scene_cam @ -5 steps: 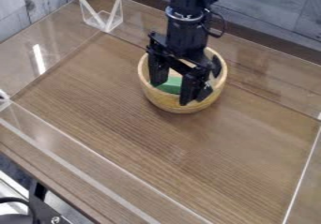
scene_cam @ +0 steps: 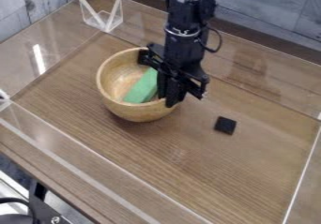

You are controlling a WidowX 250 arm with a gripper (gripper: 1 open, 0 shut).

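A tan round bowl (scene_cam: 115, 97) sits on the wooden table left of centre, with a green object (scene_cam: 141, 90) inside it. My black gripper (scene_cam: 167, 95) is down over the bowl's right side, partly covering the bowl. Its fingers look close together, but whether they hold the rim or anything else is hard to tell.
A small black block (scene_cam: 226, 126) lies on the table right of the bowl. The table (scene_cam: 150, 171) is clear at the front and, except for the small black block, at the right. Clear plastic pieces are at the upper left and left edge.
The bowl and green object have shifted left and slightly toward the front. The black block, hidden or elsewhere before, now shows on the right.
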